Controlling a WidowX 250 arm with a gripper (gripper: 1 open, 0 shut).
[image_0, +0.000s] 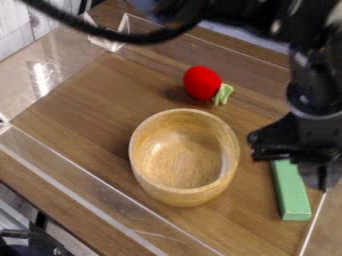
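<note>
A wooden bowl sits empty in the middle of the table. A green block lies to its right, its upper end partly behind my gripper, which hangs at the right edge above it, dark and partly out of frame; its fingers are too unclear to show whether they are open or shut. A red round object with a pale green piece beside it lies behind the bowl.
The wooden table is clear to the left of the bowl. Clear panels edge it at the left and front. A dark cable hangs across the top left.
</note>
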